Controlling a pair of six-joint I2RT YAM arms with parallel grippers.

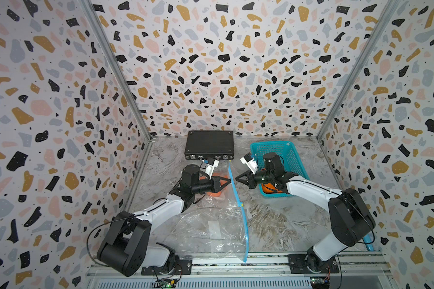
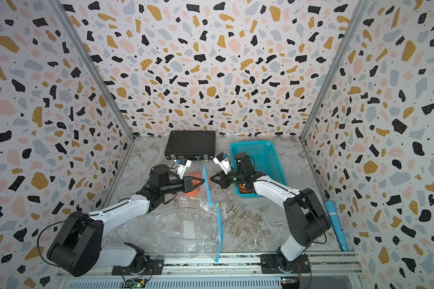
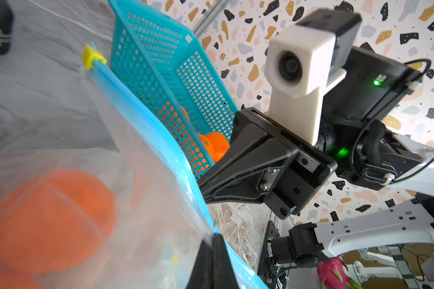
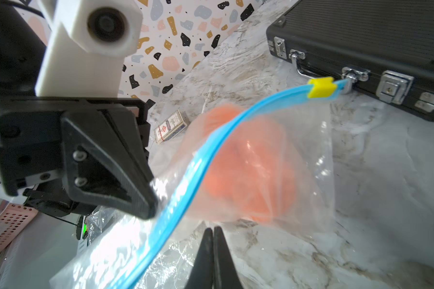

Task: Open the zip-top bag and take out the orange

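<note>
The clear zip top bag [image 1: 197, 231] lies across the table, its blue strip [image 4: 193, 178] running along the open-facing side. A yellow slider [image 4: 322, 87] sits at the strip's far end. Oranges [image 3: 57, 221] show blurred through the film. My left gripper is shut on the bag's edge by the strip. Facing it, my right gripper is shut, its fingertips together with nothing between them. The strip passes outside those fingertips, to their left in the right wrist view. Whether the bag's mouth is parted cannot be told.
A teal basket [image 1: 294, 149] with oranges stands just right of the right gripper. Behind the bag sits a black case [image 1: 209, 143]. A small box [image 4: 171, 126] lies beyond the bag. Bare table [image 1: 274, 226] spreads at front right.
</note>
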